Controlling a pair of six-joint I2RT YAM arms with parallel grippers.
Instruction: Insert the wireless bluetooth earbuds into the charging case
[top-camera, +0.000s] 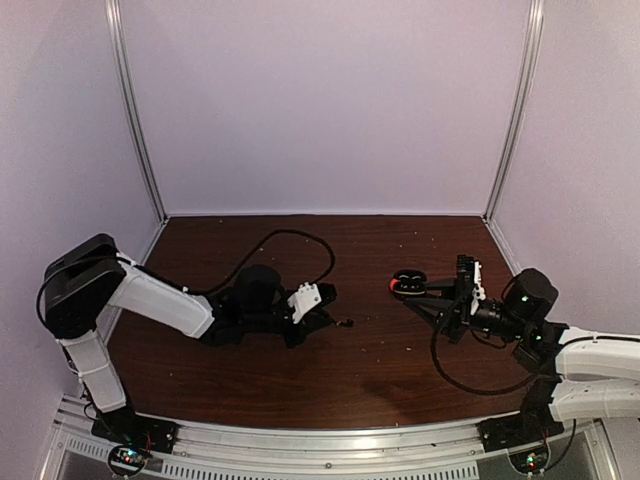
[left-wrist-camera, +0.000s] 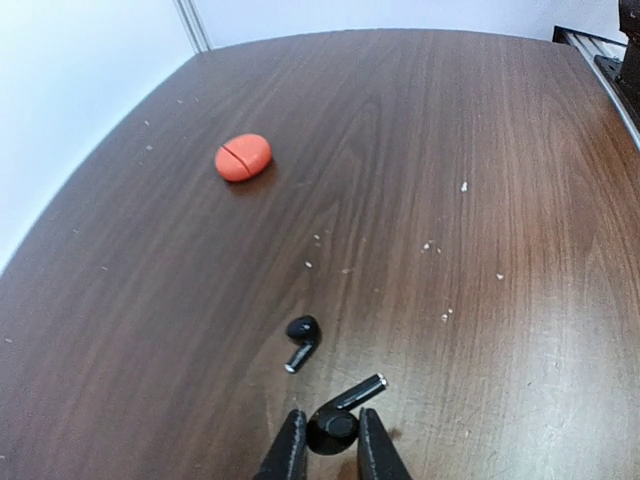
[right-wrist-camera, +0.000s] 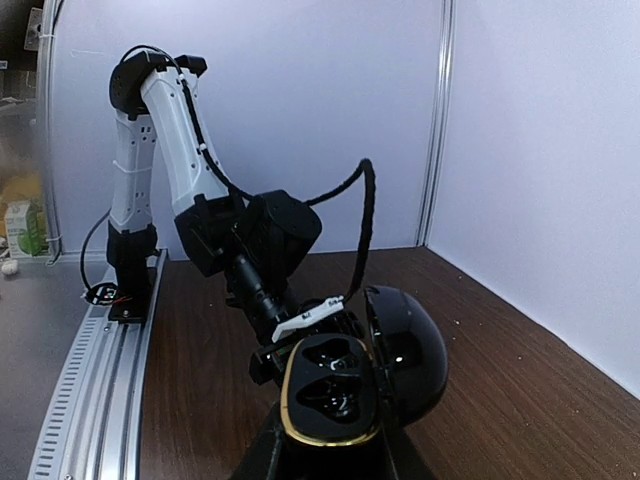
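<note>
A black earbud (left-wrist-camera: 333, 432) is pinched by its round head in my left gripper, its stem pointing up and to the right in the left wrist view. The second black earbud (left-wrist-camera: 303, 328) lies on the table just beyond; from the top it shows (top-camera: 345, 323) right of the left gripper (top-camera: 328, 312). My right gripper is shut on the black charging case (right-wrist-camera: 330, 385), held with its lid (right-wrist-camera: 412, 352) open. Two dark hollows inside the gold-rimmed case look empty. In the top view the case (top-camera: 409, 284) sits at the tips of the right gripper (top-camera: 424, 297).
A red rounded object (left-wrist-camera: 243, 157) with a dark groove rests on the table, partly hidden by the case from above. Small white specks dot the wood. Between the two arms the tabletop (top-camera: 370, 370) holds the second black earbud and the red object.
</note>
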